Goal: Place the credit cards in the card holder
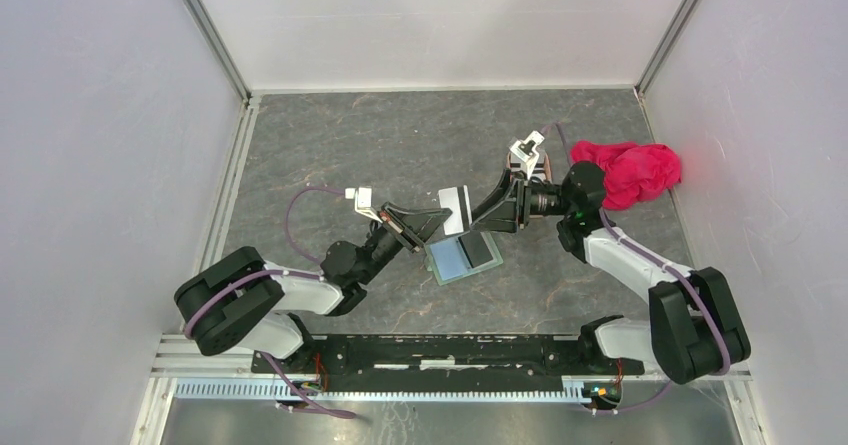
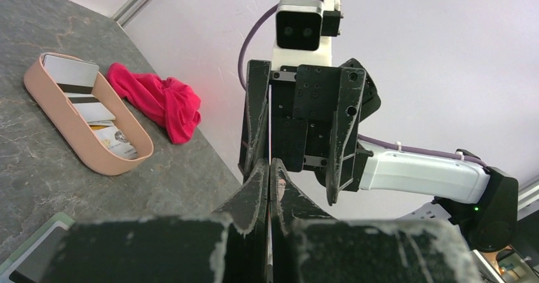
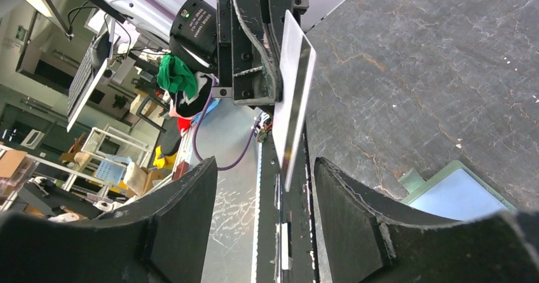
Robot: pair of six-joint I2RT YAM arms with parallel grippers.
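A white card with a dark stripe [image 1: 453,211] is raised over the table, one edge pinched by my left gripper [image 1: 446,214], which is shut on it. From the right wrist view, the card [image 3: 293,98] stands nearly on edge at the left fingertips. My right gripper [image 1: 478,220] faces the card's striped side; its fingers [image 3: 356,213] are parted, with the card beyond and between them in that view. Below lies the open card holder [image 1: 449,260] with a green rim, flat on the table; its pale blue part [image 3: 459,196] shows at the lower right.
A pink oval tray [image 2: 76,127] holding several cards [image 2: 79,73] stands at the back right, partly behind the right arm in the top view. A crumpled red cloth [image 1: 630,172] lies beside it. The left and back table areas are otherwise clear.
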